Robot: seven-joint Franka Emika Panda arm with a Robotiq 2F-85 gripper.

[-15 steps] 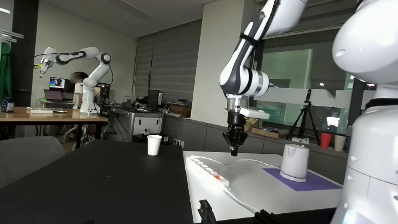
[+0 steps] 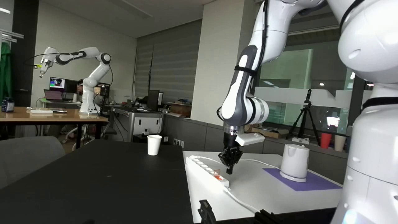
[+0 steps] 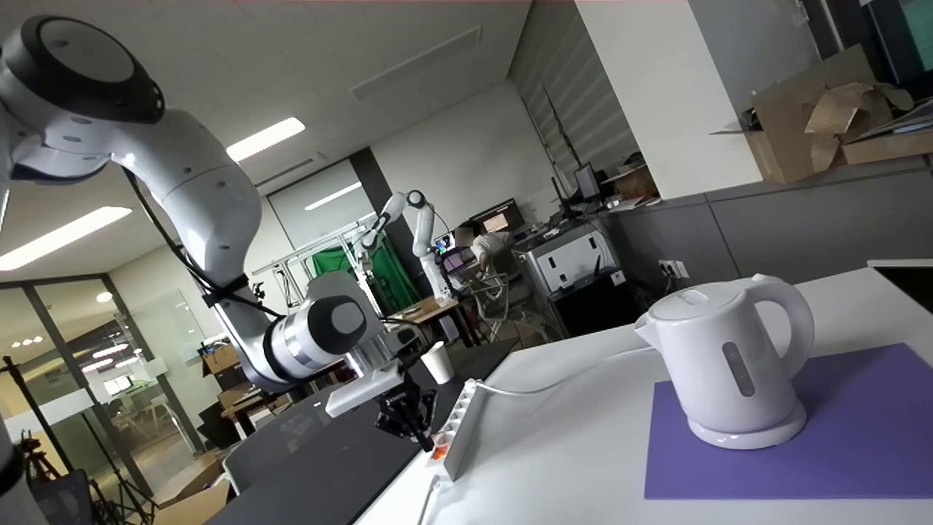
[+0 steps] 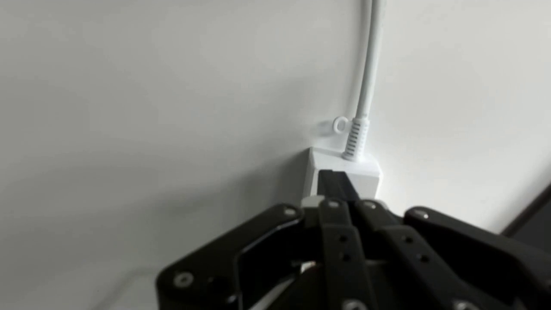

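Note:
My gripper (image 2: 229, 171) is shut, its dark fingertips together with nothing showing between them. It points down close to the switch end of a white power strip (image 2: 205, 166), near an orange-red switch (image 2: 218, 178) under a clear cover. In the second exterior view the fingertips appear right by the switch (image 3: 439, 452); whether they touch it I cannot tell. The wrist view shows the strip's cord end (image 4: 347, 168), while my fingers hide the switch. A white electric kettle (image 3: 730, 359) stands upright on its base on a purple mat (image 3: 700, 472).
A white cord (image 2: 240, 201) runs from the strip's near end, and another cord (image 3: 568, 380) leads toward the kettle. On the adjoining black table stands a white paper cup (image 2: 153, 145). Between strip and mat the white tabletop (image 2: 253, 183) is mostly clear.
The arm has come down and slightly left in the first exterior view, bringing the gripper from above the table to the strip's switch end. Kettle, strip and cup stay put.

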